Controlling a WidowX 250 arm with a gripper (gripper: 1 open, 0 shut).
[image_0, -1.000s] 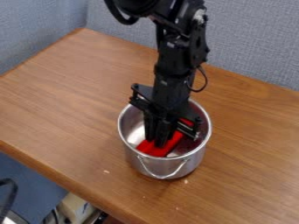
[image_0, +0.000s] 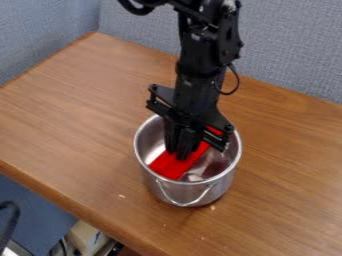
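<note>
My black gripper (image_0: 187, 128) points down into a shiny metal pot (image_0: 187, 192) with a wire handle, standing on the wooden table. Inside the pot a red object (image_0: 173, 166) lies under my fingers, partly hidden by them. I cannot tell whether the fingers are open or closed on it.
The wooden table (image_0: 74, 110) is clear to the left and right of the pot. A grey padded wall (image_0: 301, 50) stands behind it. At the lower left the table ends, with cables visible past its edge.
My gripper has risen slightly in the pot, and its fingers have shifted a little.
</note>
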